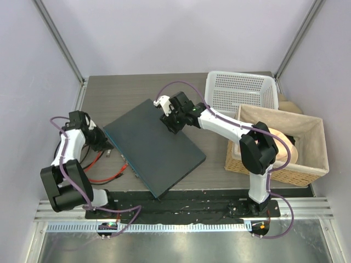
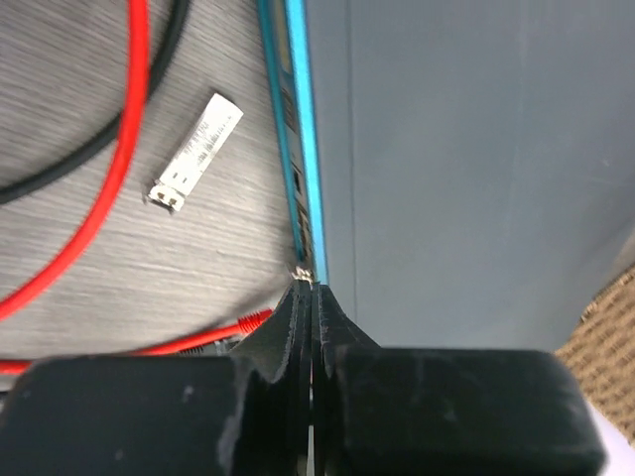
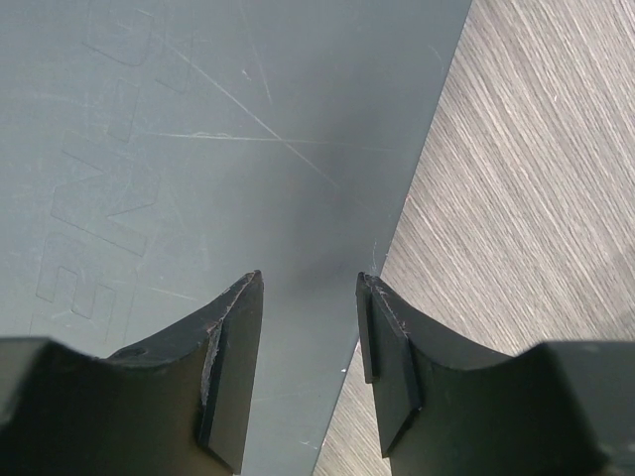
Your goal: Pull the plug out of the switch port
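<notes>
The dark grey switch (image 1: 153, 150) lies flat and askew on the table, its teal-edged port side (image 2: 308, 149) facing left. Red and black cables lie beside it, with a red plug (image 2: 253, 321) near that edge, partly hidden by my left gripper, which is shut with nothing visible between its fingers. A loose silver module (image 2: 196, 149) lies on the wood left of the edge. My right gripper stands open above the switch's far edge, nothing between its fingers.
A white plastic basket (image 1: 241, 75) stands at the back right, with a wicker basket (image 1: 274, 172) in front of it. Bare table (image 1: 131, 87) shows behind the switch. Walls enclose the sides.
</notes>
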